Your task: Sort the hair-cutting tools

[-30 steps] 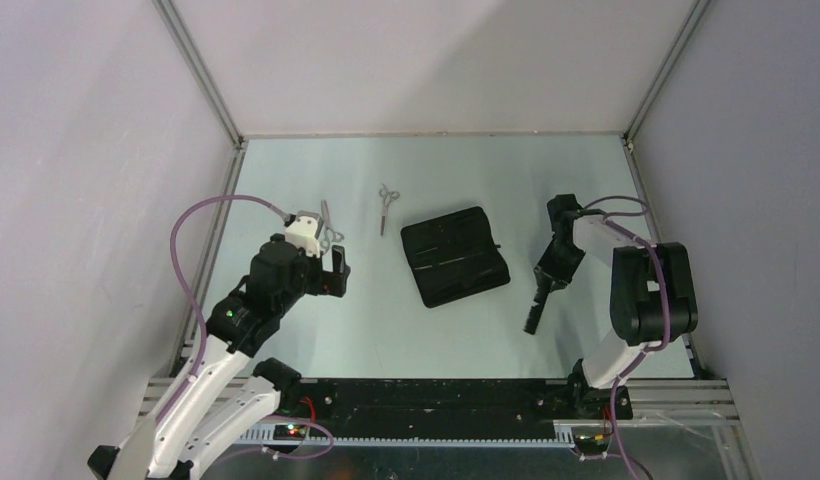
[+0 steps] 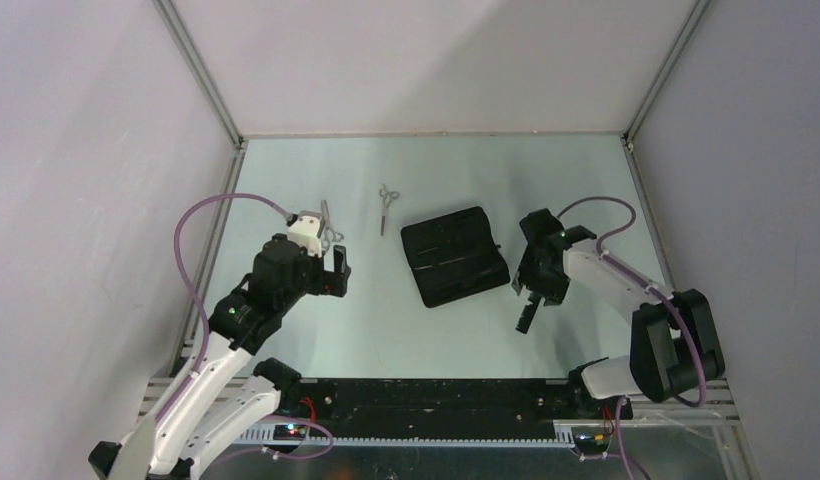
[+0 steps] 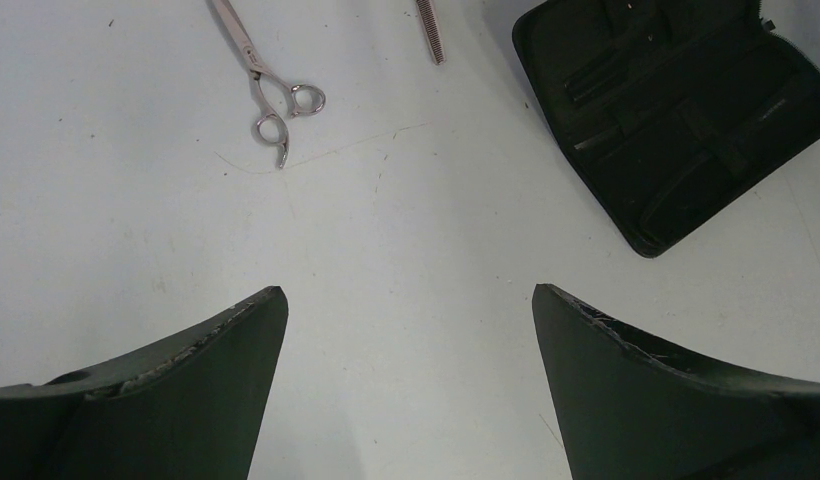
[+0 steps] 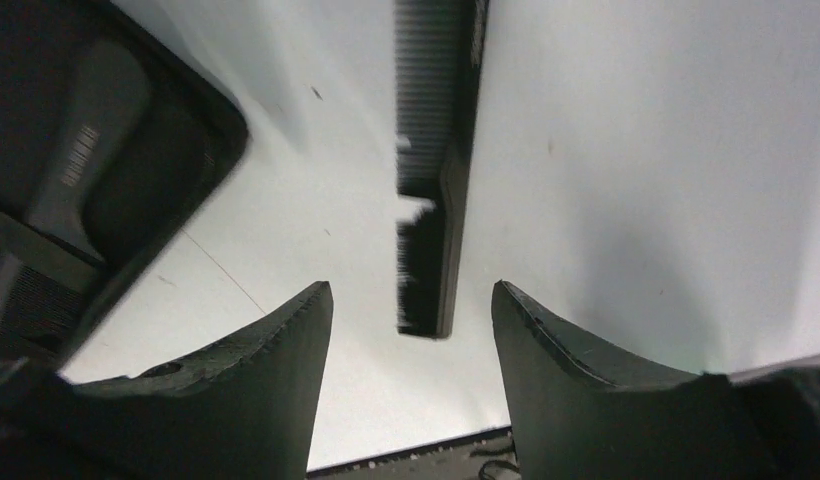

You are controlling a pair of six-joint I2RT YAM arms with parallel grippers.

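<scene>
A black comb (image 4: 426,240) lies flat on the table between the spread fingers of my right gripper, apart from both; its far part runs out of the right wrist view. The black case (image 2: 454,257) lies opened out in mid-table, and a dark tool handle (image 4: 91,140) shows in it. My left gripper hangs open over bare table, holding nothing. Beyond it lie silver scissors (image 3: 258,75) and the toothed tip of a second pair of scissors (image 3: 431,32), also seen whole as thinning scissors (image 2: 387,205) from above.
The table (image 2: 386,335) is clear in front of the case and between the arms. Walls stand at the back and both sides. The front frame bar (image 2: 436,400) borders the near edge.
My right gripper has drawn back from the comb and opened, and its arm has shifted. The comb turned slightly and moved a little to the left. The left arm is nearly still.
</scene>
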